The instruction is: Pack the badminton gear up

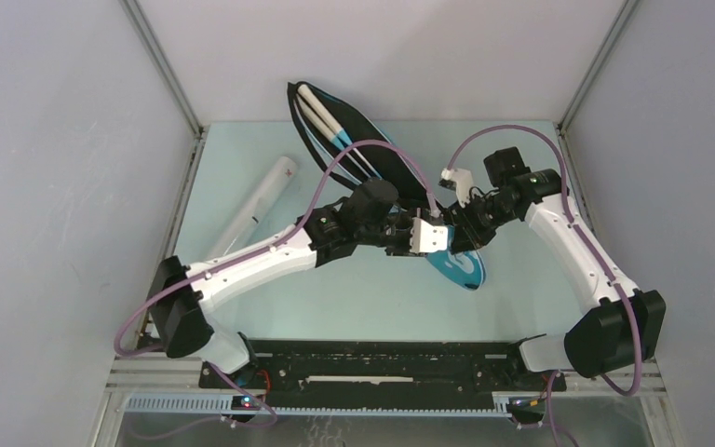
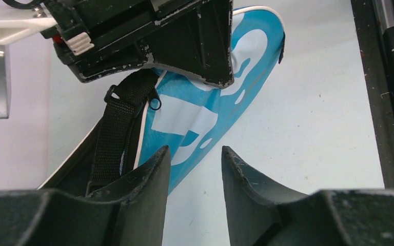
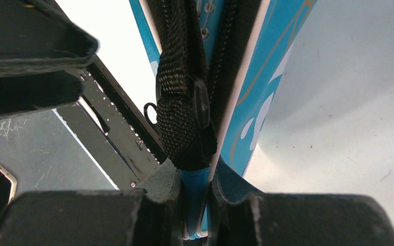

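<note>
The racket bag, black with a blue patterned side (image 1: 454,266), is held up diagonally above the table, unzipped, with light racket handles (image 1: 321,114) at its upper end. My right gripper (image 1: 470,228) is closed round the bag's blue edge, just below a black webbing strap (image 3: 179,128). My left gripper (image 1: 419,237) stands open beside it, nothing between its fingertips; the blue bag and strap (image 2: 114,138) lie beyond them in the left wrist view.
A white tube (image 1: 259,203) lies at the table's left. The bare front middle of the table (image 1: 354,307) is clear. Walls border the table on the sides and back, and the two arms meet closely at the bag.
</note>
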